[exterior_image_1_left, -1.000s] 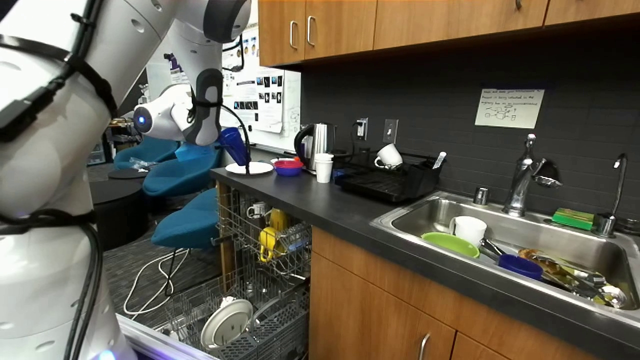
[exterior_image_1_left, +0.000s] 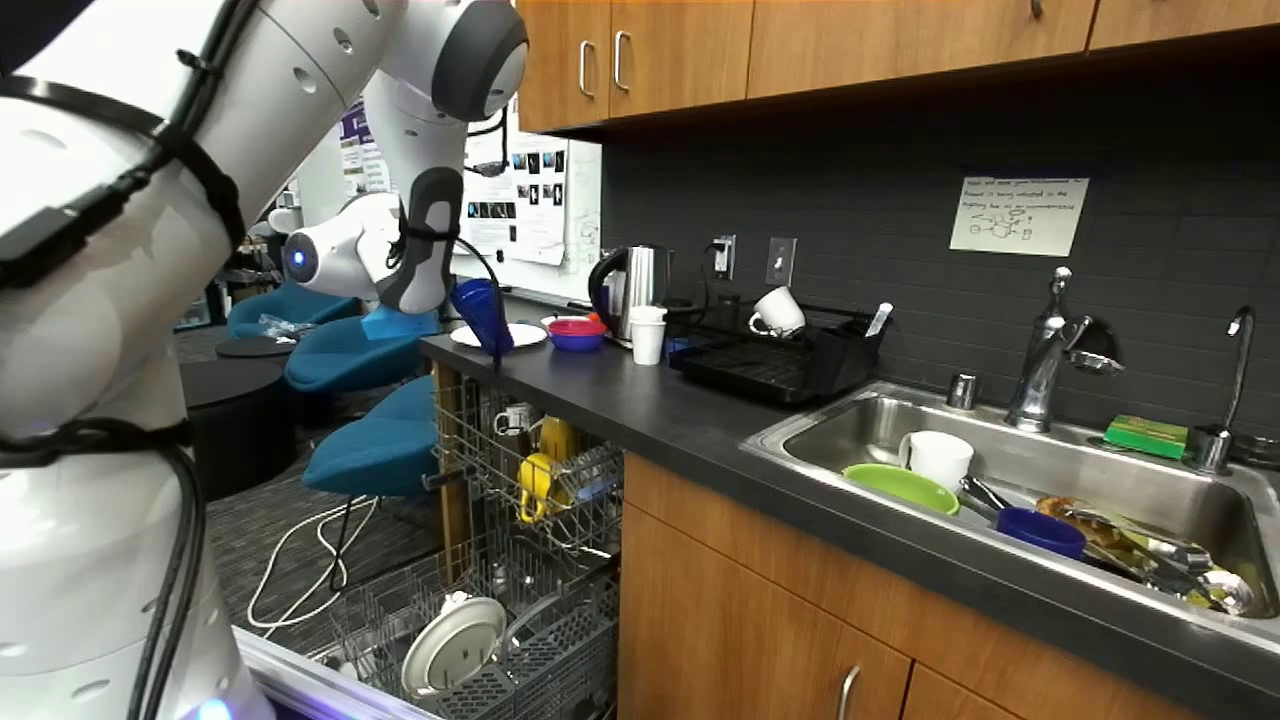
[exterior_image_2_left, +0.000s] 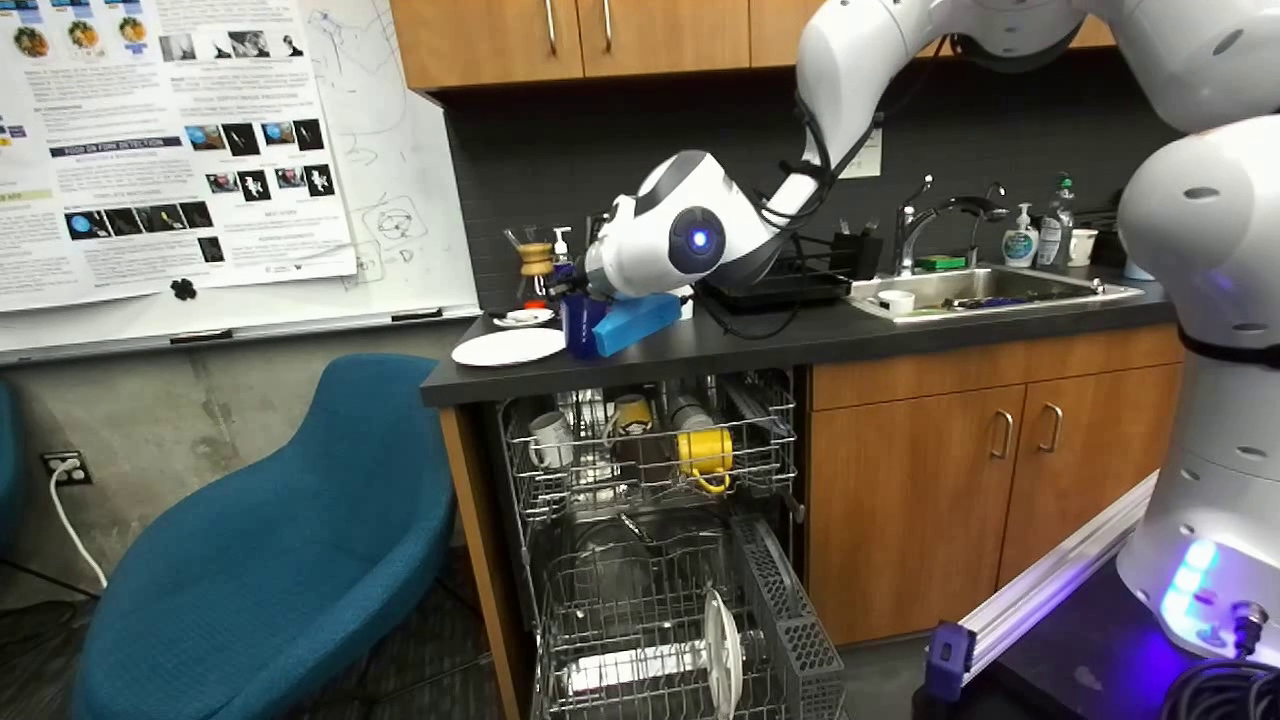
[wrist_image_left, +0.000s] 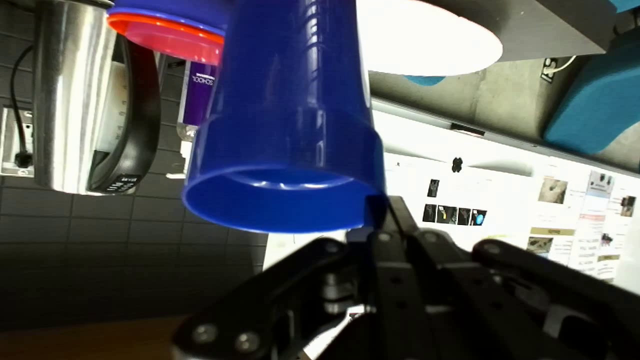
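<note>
A deep blue plastic cup (wrist_image_left: 288, 132) fills the middle of the wrist view, its open mouth turned toward the hand. My gripper is shut at the right side of that mouth, with the thin rim between its fingertips. In exterior view 1 the tilted cup (exterior_image_1_left: 480, 314) hangs from the hand at the far end of the counter. From exterior view 2 the cup (exterior_image_2_left: 583, 326) shows beside a white plate (exterior_image_2_left: 509, 347); a light-blue piece (exterior_image_2_left: 638, 322) by the hand covers part of the scene, and the fingers are hidden there.
Red and blue bowls (exterior_image_1_left: 577, 335), white paper cups (exterior_image_1_left: 647, 336) and a kettle (exterior_image_1_left: 642, 288) stand close by. Below, the dishwasher's upper rack (exterior_image_2_left: 636, 462) holds mugs and its lower rack a plate (exterior_image_2_left: 720, 654). The sink (exterior_image_1_left: 840, 438) contains dishes. A black dish rack with a white mug lies between the kettle and the sink.
In exterior view 1 the arm and the blue cup have moved down and slightly right, the cup staying with the hand. Dishes on the counter look unmoved.
</note>
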